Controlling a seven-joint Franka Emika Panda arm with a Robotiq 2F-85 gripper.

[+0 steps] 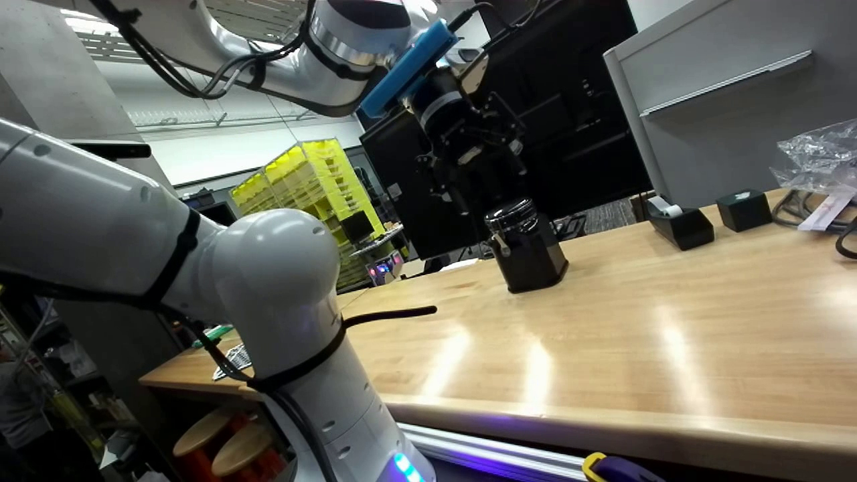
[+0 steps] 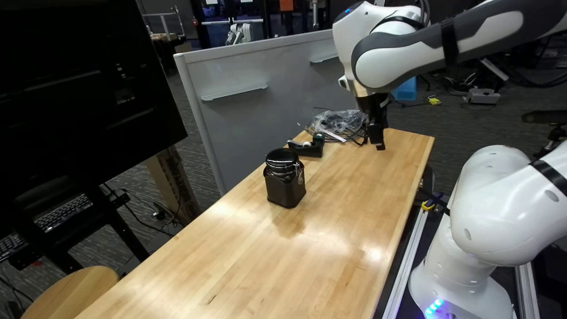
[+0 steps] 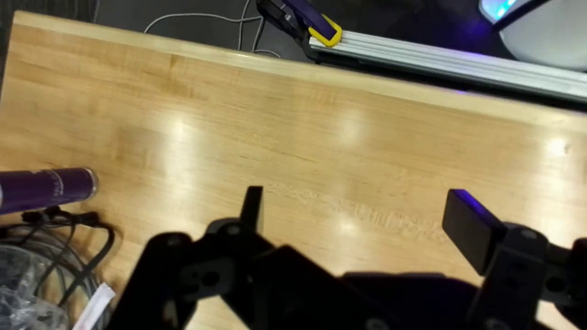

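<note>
A dark glossy jar [image 1: 531,256] with a round lid and a metal clasp stands upright on the wooden table [image 2: 255,250]; the second exterior view has the same jar [image 2: 285,186] near the table's far edge. In the wrist view my gripper is open, its dark fingers [image 3: 472,225] wide apart, with only bare wood showing below. The first exterior view shows the gripper [image 1: 488,183] overlapping the region above the jar, but in the second the gripper [image 2: 378,146] hangs well apart from it, toward the cable end. The jar is out of the wrist view.
A black tape dispenser [image 1: 681,226] and a small black box [image 1: 744,210] lie along the table's back. Cables and clear plastic [image 2: 340,122] occupy one end, with a purple can [image 3: 50,189] beside them in the wrist view. The table's middle is clear.
</note>
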